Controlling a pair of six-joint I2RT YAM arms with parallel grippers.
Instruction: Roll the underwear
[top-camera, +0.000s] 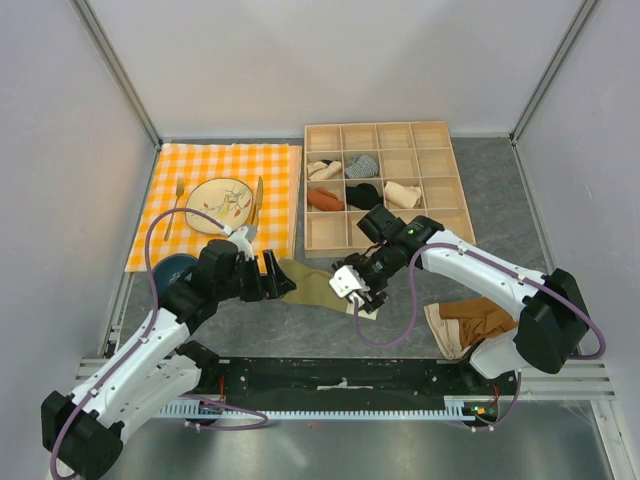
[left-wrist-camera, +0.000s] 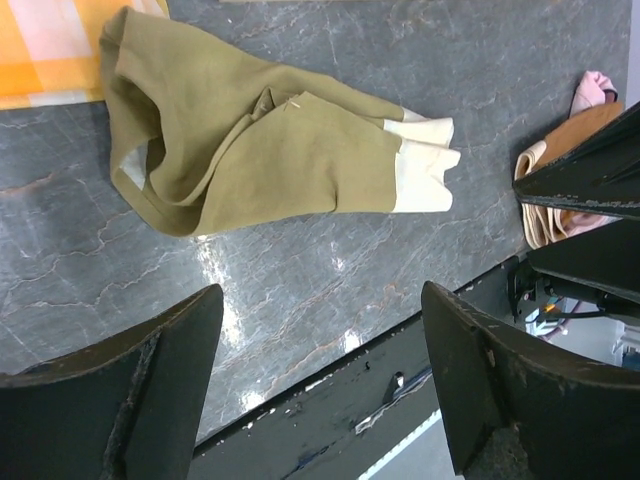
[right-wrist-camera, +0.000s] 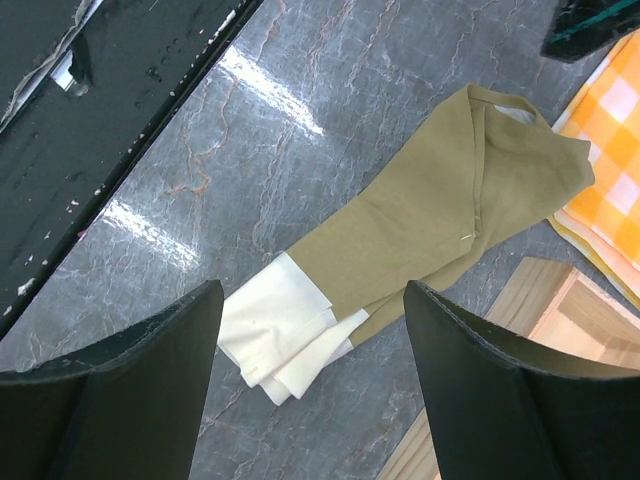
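Note:
The underwear is an olive cloth with a white end, lying on the dark grey mat (top-camera: 290, 335) as a lengthwise-folded, loose strip. In the left wrist view the cloth (left-wrist-camera: 310, 165) shows a raised, curled end at the left and its white end at the right. My right wrist view shows the cloth (right-wrist-camera: 395, 235) running diagonally. My left gripper is open beside the cloth, bare mat between its fingers. Above the white end, my right gripper has its fingers apart, the cloth below and not gripped.
Behind the cloth stands a wooden compartment box (top-camera: 327, 236) with several rolled items. An orange checked cloth (top-camera: 145, 225) with a plate (top-camera: 220, 205) lies at the left. Folded brown clothes (top-camera: 478, 322) are at the right. The mat in front of the cloth is clear.

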